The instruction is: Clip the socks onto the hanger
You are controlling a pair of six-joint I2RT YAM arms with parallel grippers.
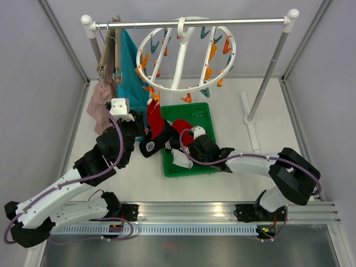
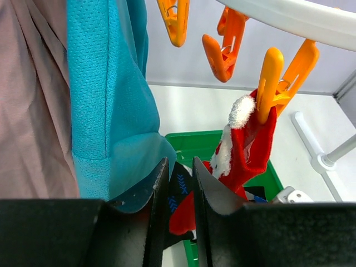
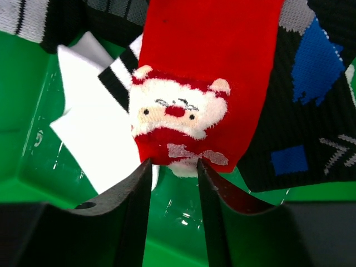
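Note:
A red sock with white fluffy trim (image 2: 253, 146) hangs from an orange clip (image 2: 285, 83) on the round white hanger (image 1: 183, 90). To the left of that sock, my left gripper is partly open, its fingers apart and empty. Another red sock, with a Santa face (image 3: 177, 108), lies in the green bin (image 1: 189, 173). My right gripper is over this sock's lower edge, open by a modest gap. The sock's edge shows between the fingertips; whether they touch it cannot be told.
A white sock (image 3: 100, 139) and a dark sock with blue patches (image 3: 311, 111) lie beside the Santa sock. Teal cloth (image 2: 105, 100) and brownish-pink cloth (image 2: 33, 100) hang left of the round hanger. Bare table (image 1: 233, 100) lies right of the bin.

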